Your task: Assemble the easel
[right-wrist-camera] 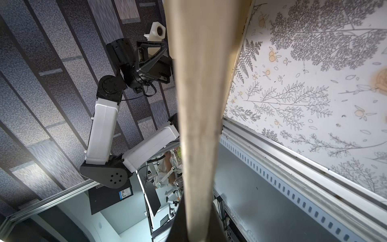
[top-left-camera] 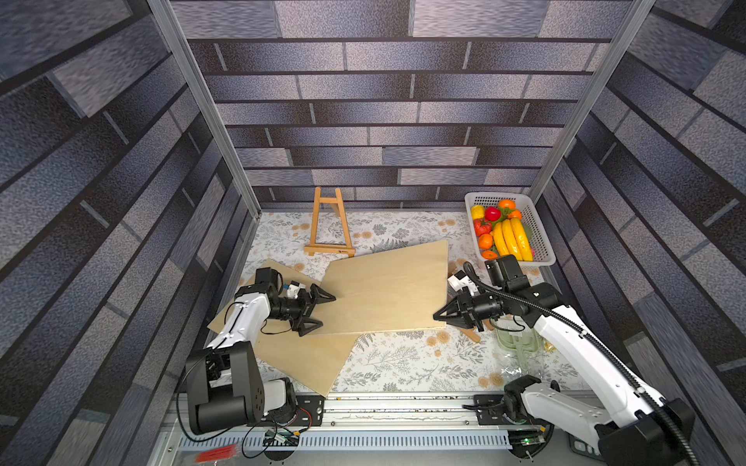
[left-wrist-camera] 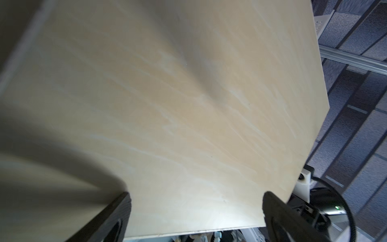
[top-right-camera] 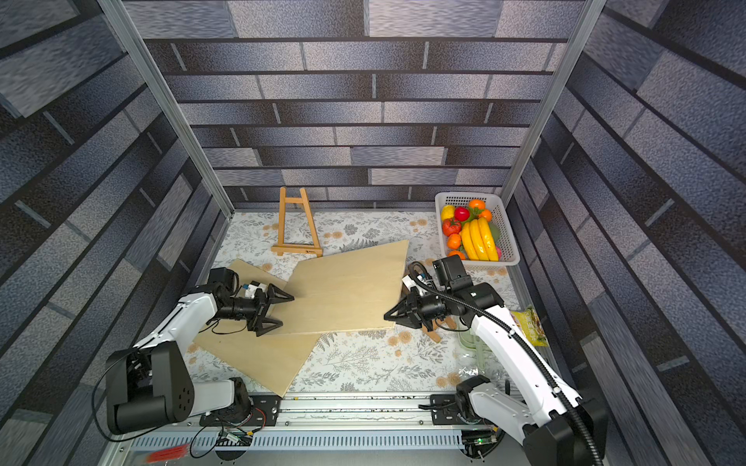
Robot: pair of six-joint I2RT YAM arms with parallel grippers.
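Observation:
A pale wooden board (top-left-camera: 384,287) is tilted over the middle of the table, its right end raised. At its near right corner my right gripper (top-left-camera: 436,316) is shut on the board. In the right wrist view the board (right-wrist-camera: 197,121) appears edge-on, running down between the dark fingers. My left gripper (top-left-camera: 327,310) is open at the board's left end, its fingers (left-wrist-camera: 117,213) wide apart over the face of the board (left-wrist-camera: 225,133). A small wooden easel (top-left-camera: 314,225) stands at the back left. Another wooden piece (top-left-camera: 468,334) lies partly hidden under the right arm.
A second flat board (top-left-camera: 311,361) lies on the table at the left, partly beneath the raised one. The grey basket (top-left-camera: 548,252) of toy fruit sits back right. Near the right arm lies a clear green item (top-left-camera: 516,341). The front middle of the table is bare.

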